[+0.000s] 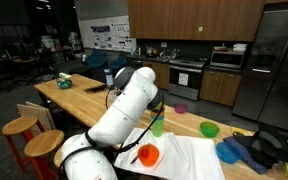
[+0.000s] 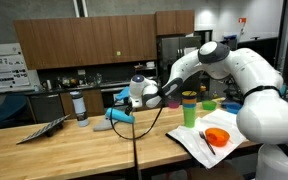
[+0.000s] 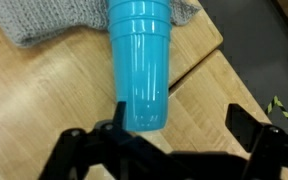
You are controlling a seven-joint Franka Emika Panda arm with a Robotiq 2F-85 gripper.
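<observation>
A blue cup-like object [image 3: 142, 70], ridged near one end, fills the upper middle of the wrist view. In exterior view 2 the blue object [image 2: 121, 115] lies on its side on the wooden table. My gripper is open; its left finger [image 3: 117, 125] overlaps the object's lower left edge, and its right finger [image 3: 244, 128] stands well clear over bare wood. Whether the left finger touches it, I cannot tell. From exterior view 2, my gripper [image 2: 136, 98] is low, right by the blue object.
A grey knitted cloth [image 3: 49, 20] lies by the blue object. Elsewhere on the table are a green cup [image 1: 157, 128], an orange bowl [image 1: 148, 155] on a white sheet [image 1: 189, 160], a green bowl [image 1: 209, 129] and a blue bowl [image 1: 228, 152]. The table's left part is mostly clear.
</observation>
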